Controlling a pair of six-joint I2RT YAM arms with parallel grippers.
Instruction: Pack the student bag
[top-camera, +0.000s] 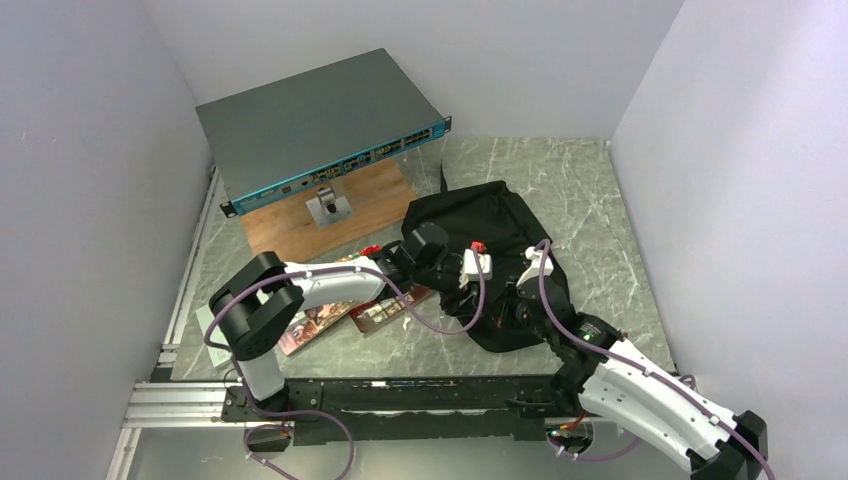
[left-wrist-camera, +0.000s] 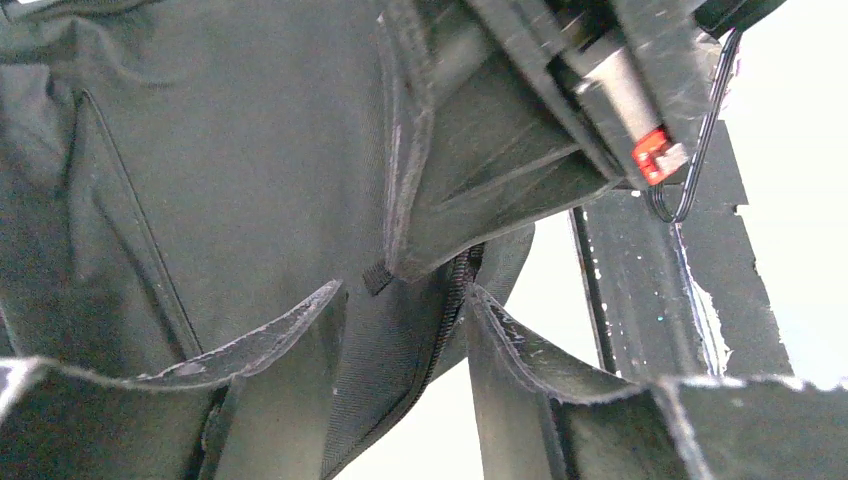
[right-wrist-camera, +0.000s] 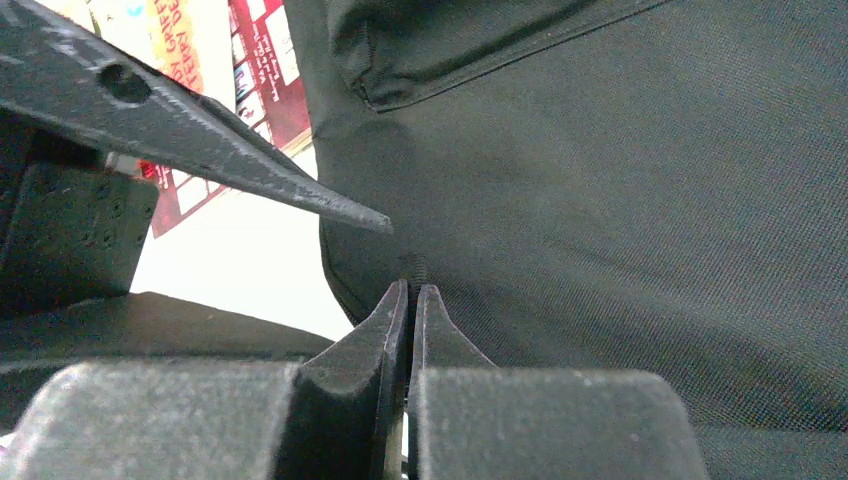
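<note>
The black bag (top-camera: 472, 220) lies flat on the table, partly hidden under both arms. My right gripper is shut on a small dark tab (right-wrist-camera: 412, 266) of the bag, which pokes out just past its fingertips. Over the bag's near edge, my left gripper stands open. The zipper (left-wrist-camera: 447, 315) passes through the view between its spread fingers, not gripped. The right gripper's dark body (left-wrist-camera: 500, 190) looms close above the zipper in the left wrist view, so the two grippers are very near each other.
Books (top-camera: 325, 325) lie left of the bag, partly under the left arm. At the back left, a wide dark device (top-camera: 320, 120) sits above a wooden board (top-camera: 380, 200). Bare marble tabletop (top-camera: 610, 270) shows to the right.
</note>
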